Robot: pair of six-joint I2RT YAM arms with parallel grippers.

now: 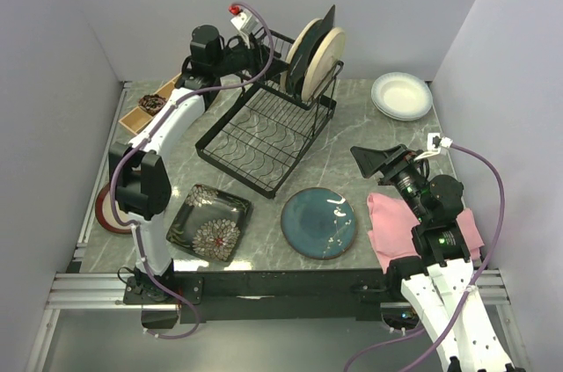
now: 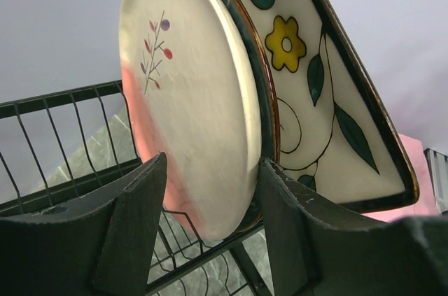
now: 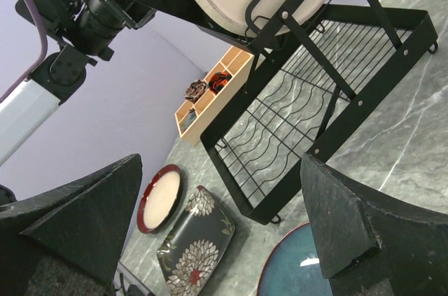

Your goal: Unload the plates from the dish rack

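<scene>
The black dish rack (image 1: 264, 143) holds upright plates on its top tier: cream plates (image 1: 322, 60) and a dark one (image 1: 310, 42). In the left wrist view a cream plate (image 2: 185, 79) with a floral sprig leans against a dark-rimmed plate and a square flowered plate (image 2: 315, 100). My left gripper is at this cream plate, its fingers part open around the near rim; whether they touch is unclear. My right gripper (image 1: 378, 156) hangs open and empty right of the rack.
A blue plate (image 1: 318, 222), square floral plate (image 1: 193, 222) and red-rimmed plate (image 1: 107, 205) lie at the front. White plates (image 1: 401, 96) are at back right, a pink cloth (image 1: 396, 227) under the right arm, a wooden organiser (image 1: 136, 119) at left.
</scene>
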